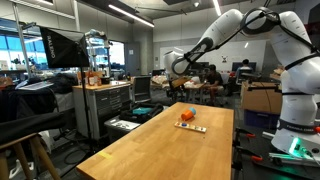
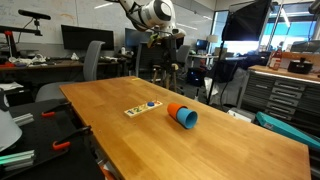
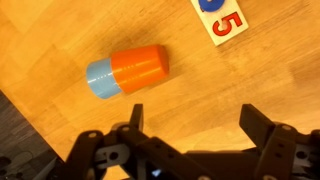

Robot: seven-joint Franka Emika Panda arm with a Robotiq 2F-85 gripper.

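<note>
An orange and blue cup-like piece (image 3: 138, 68) lies on its side on the wooden table, its blue end (image 2: 188, 118) pointing away from the number board. Whether it is one piece or two fitted together I cannot tell. Beside it lies the pale number board (image 2: 144, 108), flat, with a red 5 and a blue round piece (image 3: 210, 4) in the wrist view. My gripper stands open above the table, with only bare wood between its fingers. The cup-like piece is apart from them, beyond the left finger in the wrist view.
Wide bare stretches of tabletop (image 1: 150, 148) surround the objects. Beyond the table's edge in exterior view 1 are drawers (image 1: 105, 100) and a tall dark panel (image 1: 65, 48). A dark floor area shows at the wrist view's lower left.
</note>
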